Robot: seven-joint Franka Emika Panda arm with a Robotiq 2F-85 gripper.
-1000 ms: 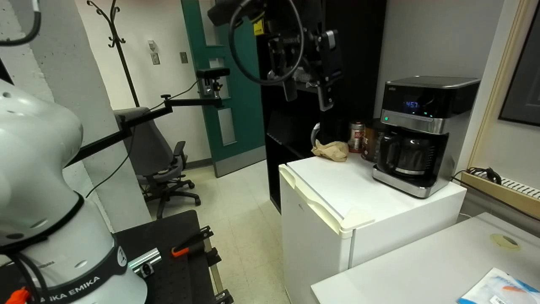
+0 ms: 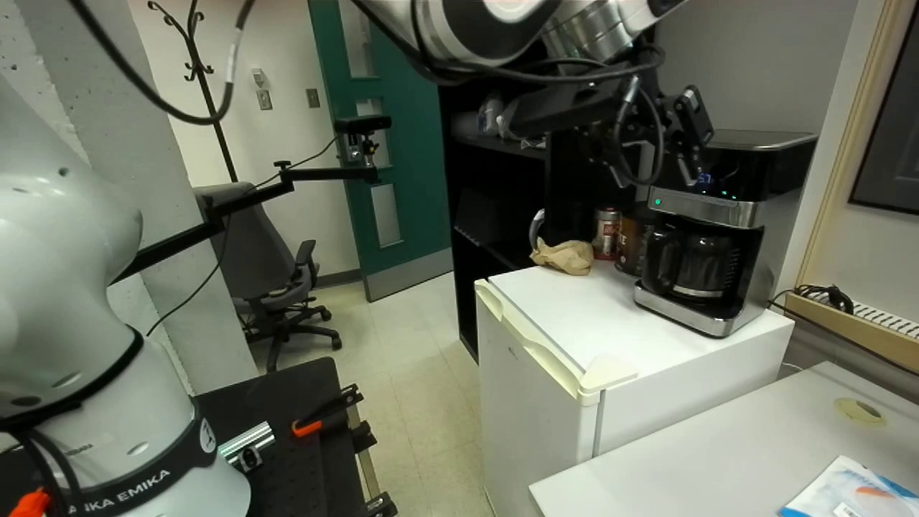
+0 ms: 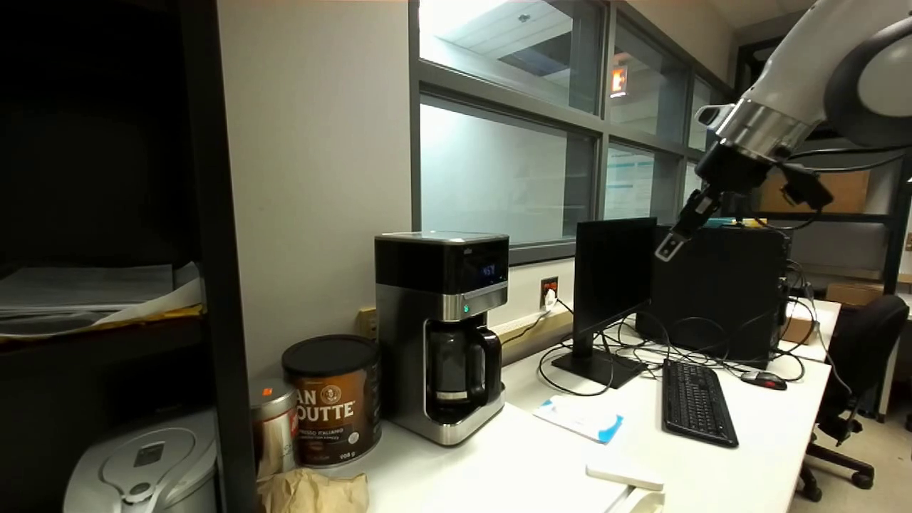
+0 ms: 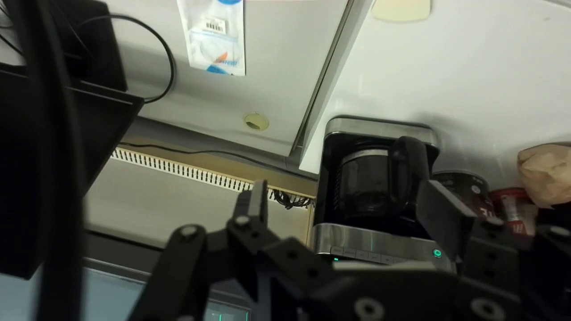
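My gripper is open, and nothing sits between its two spread fingers. In exterior view 1 the gripper [image 2: 659, 177] hangs in front of the upper part of the coffee maker [image 2: 780, 220], hiding some of its display. Exterior view 2 has the gripper [image 3: 671, 248] high at the right, well apart from the coffee maker [image 3: 402, 333]. A black-handled glass carafe [image 3: 449, 368] stands inside the machine's bay. Seen from the wrist, the carafe [image 4: 364, 182] lies beyond the fingers, and the control panel [image 4: 385, 248] shows a green light.
A brown coffee can [image 3: 331, 402], a metal tin [image 3: 275, 427] and a crumpled paper bag [image 2: 564, 257] stand near the machine. The white fridge top [image 2: 560, 306] is clear in front. A monitor [image 3: 615, 273], a keyboard [image 3: 697, 402] and a packet [image 3: 581, 417] occupy the desk.
In exterior view 1 my gripper has moved right, from before the dark shelf to the front of the coffee maker's upper part. The coffee maker and the things around it have not moved.
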